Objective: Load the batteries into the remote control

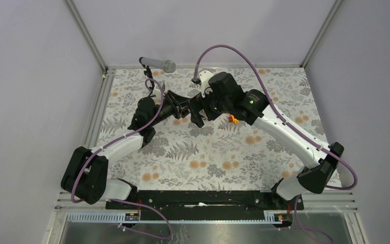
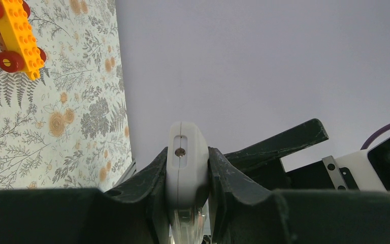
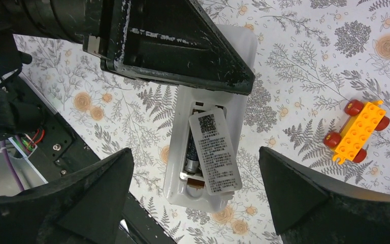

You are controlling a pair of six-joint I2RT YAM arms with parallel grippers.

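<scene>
The white remote (image 3: 177,191) is held in my left gripper, shut on its upper end, its open back facing up in the right wrist view. A battery (image 3: 192,147) shows in its compartment, and a pale labelled piece (image 3: 213,151) with a barcode lies slanted over it; whether that is the cover or something else I cannot tell for sure. My right gripper is open over the remote, one finger on each side, with none touching it visibly. In the top view both grippers meet near the middle and hide most of the remote.
A yellow toy car (image 3: 359,129) with red wheels lies on the floral mat to the right of the remote. The front half of the mat (image 1: 208,168) is clear.
</scene>
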